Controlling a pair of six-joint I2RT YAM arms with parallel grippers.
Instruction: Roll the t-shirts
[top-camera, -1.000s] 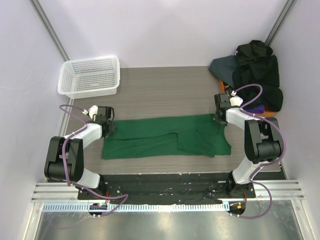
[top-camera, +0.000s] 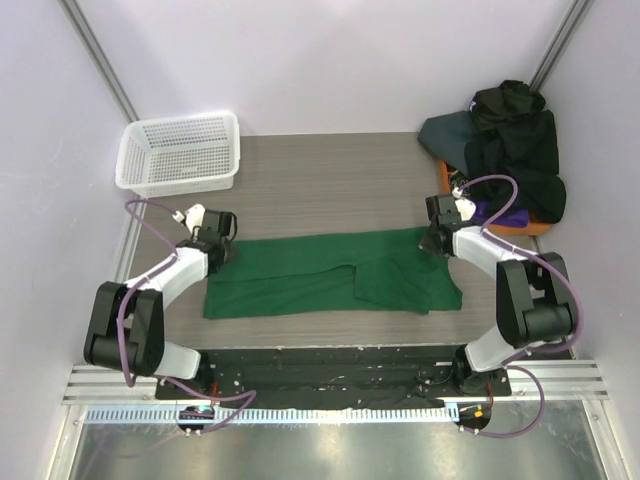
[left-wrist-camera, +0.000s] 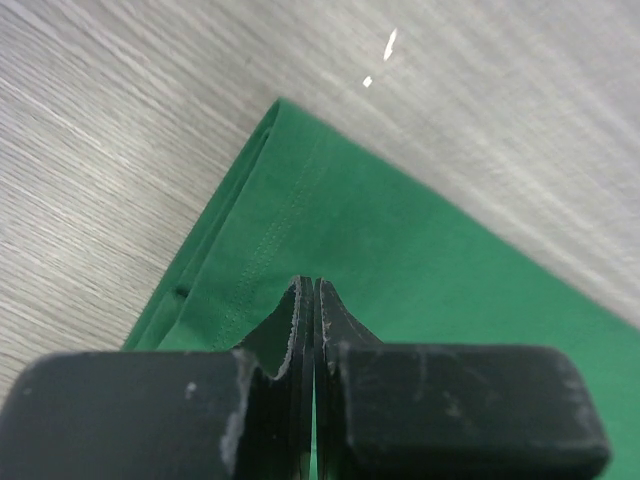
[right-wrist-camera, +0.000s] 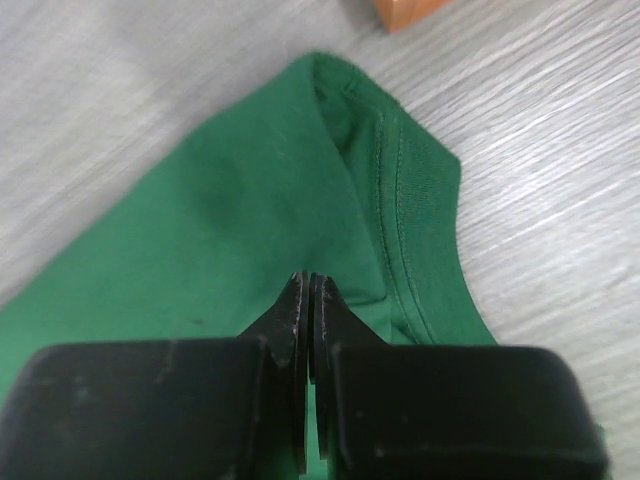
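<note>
A green t-shirt (top-camera: 310, 270) lies folded into a long flat strip across the table, a sleeve flap folded over its right part. My left gripper (top-camera: 230, 252) is at the strip's far left corner; in the left wrist view its fingertips (left-wrist-camera: 305, 300) are together over the green cloth (left-wrist-camera: 350, 220), with no fold seen between them. At the far right corner is my right gripper (top-camera: 432, 245). The right wrist view shows its fingers (right-wrist-camera: 298, 310) closed together above the cloth (right-wrist-camera: 230, 220), close to a stitched hem. Whether either touches the cloth I cannot tell.
An empty white basket (top-camera: 180, 190) stands at the back left. At the back right, dark clothes (top-camera: 515, 150) are heaped over an orange box (top-camera: 530, 229). The table (top-camera: 330, 180) behind the shirt is bare.
The left gripper has moved slightly right, over the shirt's corner. The right gripper came a little forward and left over its corner. The shirt looks unchanged.
</note>
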